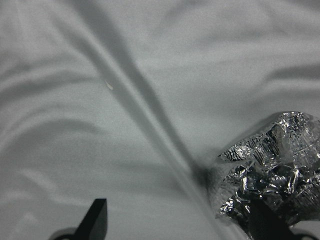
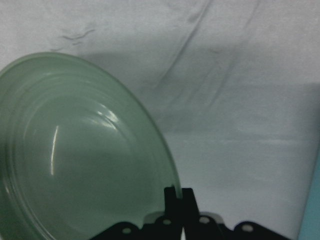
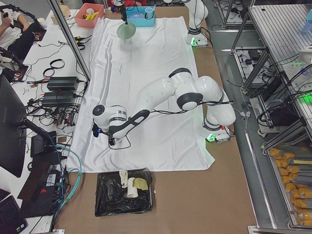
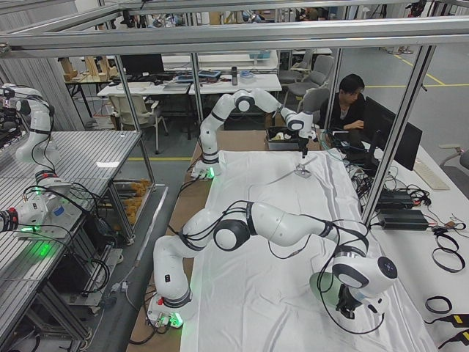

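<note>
A crumpled silver foil piece (image 1: 265, 170) lies on the white cloth in the left wrist view, at lower right; my left gripper is open over it, fingers wide apart. The camera left view hides the foil behind that arm. In the right wrist view, my right gripper is shut on the rim of a green plate (image 2: 90, 150), which is at the far end of the cloth (image 3: 146, 58) in the camera left view.
A black-lined bin (image 3: 107, 200) with several items sits beyond the cloth's near edge. A blue container (image 3: 141, 22) and a red one (image 3: 83, 22) stand at the far end. The cloth's middle is clear.
</note>
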